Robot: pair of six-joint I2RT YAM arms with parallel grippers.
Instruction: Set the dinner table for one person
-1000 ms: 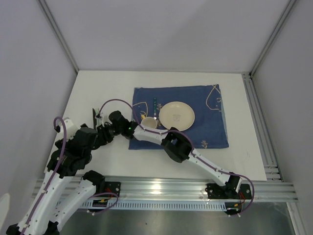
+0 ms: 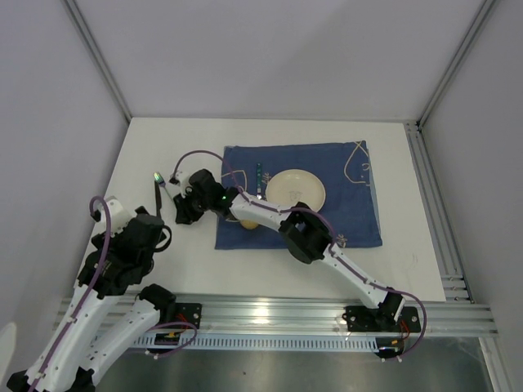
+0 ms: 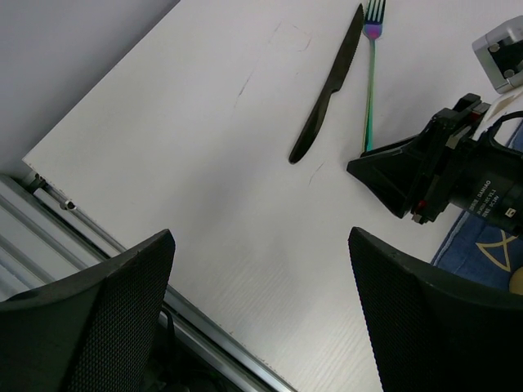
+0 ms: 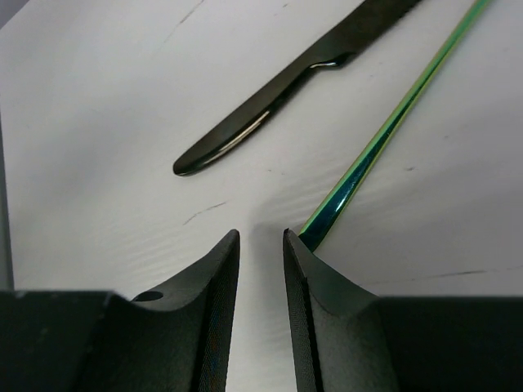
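Note:
A fork (image 3: 374, 28) with an iridescent green handle (image 4: 376, 147) lies on the white table's left part, beside a black knife (image 3: 323, 106). My right gripper is at the handle's lower end; its fingertips are close together, and the top view shows the fork angled down to it. Whether the handle is between the fingers or just behind them is unclear. My left gripper stands open over the table, empty, to the left of the cutlery. A cream plate (image 2: 296, 181) and a green-handled utensil (image 2: 259, 173) lie on the blue cloth (image 2: 327, 159).
A cream round item (image 2: 249, 224) is mostly hidden under the right arm. The table (image 2: 409, 204) is clear at the right and along the front, with metal rails (image 2: 261, 306) at its edges.
My right gripper has moved up and to the right in the top view, and the fork now shows beside the knife there. The left arm has barely moved.

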